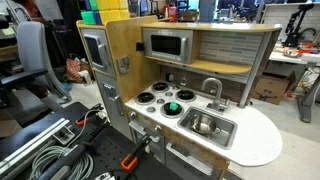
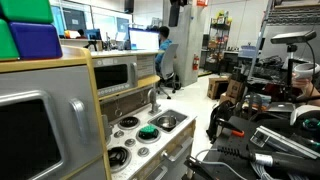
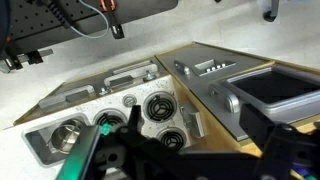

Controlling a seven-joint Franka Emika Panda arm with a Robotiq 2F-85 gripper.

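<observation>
My gripper hangs high over the toy kitchen, open, with its dark fingers spread wide at the bottom of the wrist view. Nothing shows between them. In exterior view 2 part of the dark gripper (image 2: 174, 12) appears at the top edge, well above the counter. A small green object (image 1: 173, 106) rests on the white stove top among the dark burners (image 1: 146, 98); from the other side the same green object (image 2: 148, 132) looks rounded. To its right, the grey sink (image 1: 228, 133) holds a round metal pot (image 1: 205, 126).
A silver microwave (image 1: 168, 46) sits on the shelf above the stove, and a faucet (image 1: 216, 92) rises behind the sink. A tall cabinet (image 2: 45, 120) with colored blocks (image 2: 30, 38) on top flanks the stove. White counter (image 1: 256, 138) beside the sink is clear.
</observation>
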